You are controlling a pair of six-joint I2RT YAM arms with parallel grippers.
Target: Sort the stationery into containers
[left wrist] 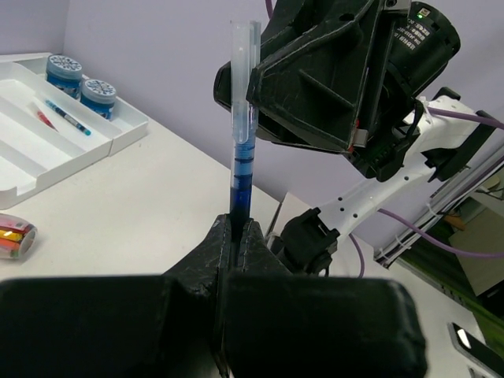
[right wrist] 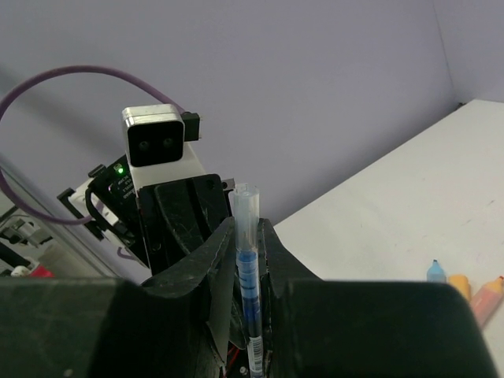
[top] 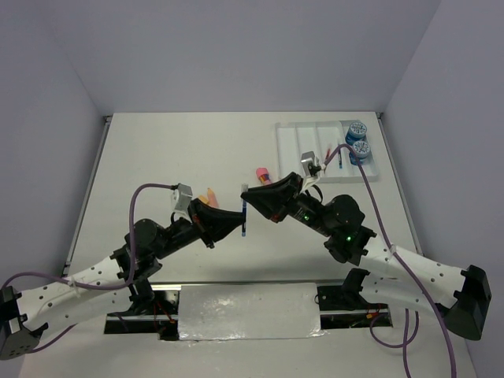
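Note:
A blue pen (left wrist: 242, 173) with a clear cap stands nearly upright, with my left gripper shut on its lower part. In the top view, the left gripper (top: 242, 219) and right gripper (top: 246, 194) meet at this pen (top: 244, 206) over the table's middle. My right gripper is around the clear upper end; its fingers are close on both sides, but whether they press on it cannot be told. A white divided tray (top: 288, 153) lies at the back right, holding a red pen (left wrist: 43, 118), a blue pen (left wrist: 68, 117) and two blue jars (left wrist: 64, 72).
A clear-ended pink item (top: 263, 175) lies on the table left of the tray. Orange and yellow markers (right wrist: 487, 299) and a light-blue one (right wrist: 436, 272) lie beyond the left gripper. The table's back left is clear.

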